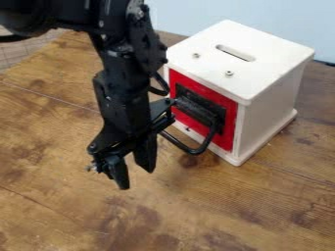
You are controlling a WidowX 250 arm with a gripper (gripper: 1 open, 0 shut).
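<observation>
The black gripper (133, 169) hangs low over the wooden table, left of a white box (262, 83) with a slot in its top. Its two fingers point down and stand apart, with nothing seen between them. The box's red front (185, 124) carries a dark panel with a black curved bar reaching out toward the arm, partly hidden behind it.
The wooden table (78, 216) is clear in front and at the left. A pale wall or surface runs behind the box at the top right, and a tiled patch shows at the top left.
</observation>
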